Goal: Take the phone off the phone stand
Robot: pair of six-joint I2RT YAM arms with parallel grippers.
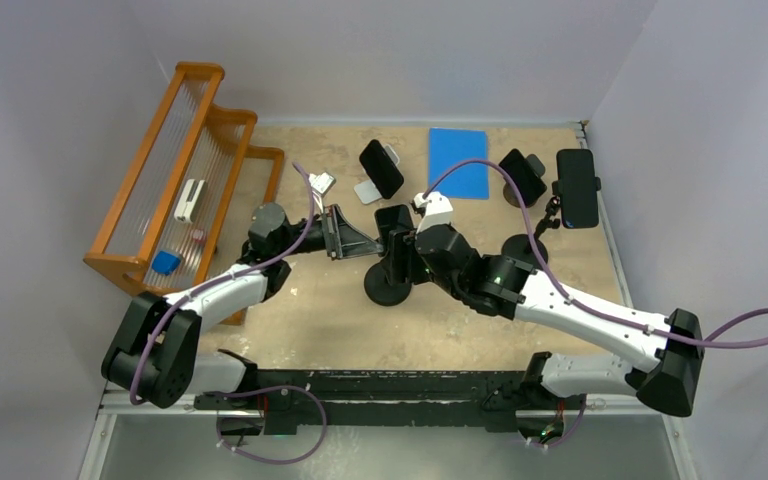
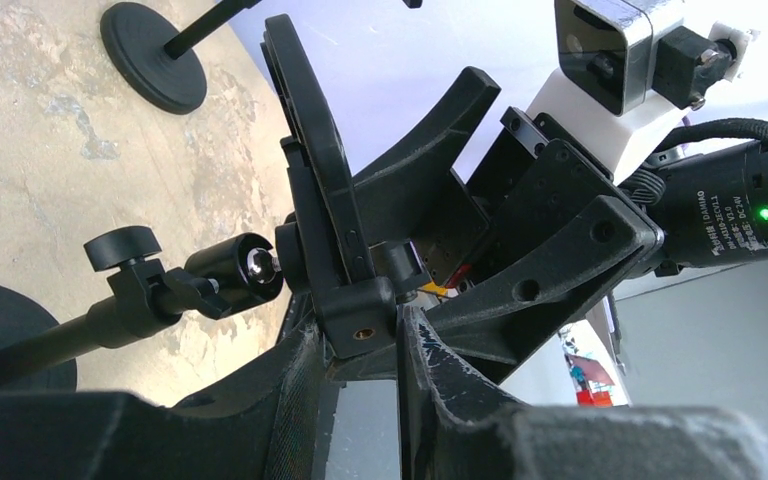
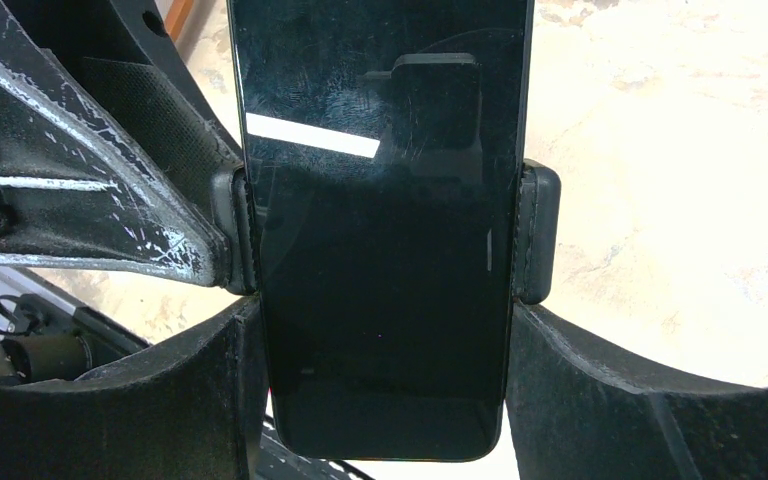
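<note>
A dark phone (image 3: 385, 230) fills the middle of the right wrist view, screen facing that camera. My right gripper is shut on its lower part, one finger against each long edge. The phone stand's side clamp pads (image 3: 538, 232) still flank the phone. In the left wrist view, the stand (image 2: 235, 275) rises from the lower left to its holder behind the phone (image 2: 310, 110). My left gripper has its fingertips on either side of the clamp's end; whether they press on it is unclear. From above, the right gripper (image 1: 400, 255) covers much of the holder.
Other phones on stands stand behind (image 1: 381, 170) and at the right (image 1: 578, 188). A blue sheet (image 1: 458, 160) lies at the back. A wooden rack (image 1: 175, 180) stands at the left. The table's front middle is clear.
</note>
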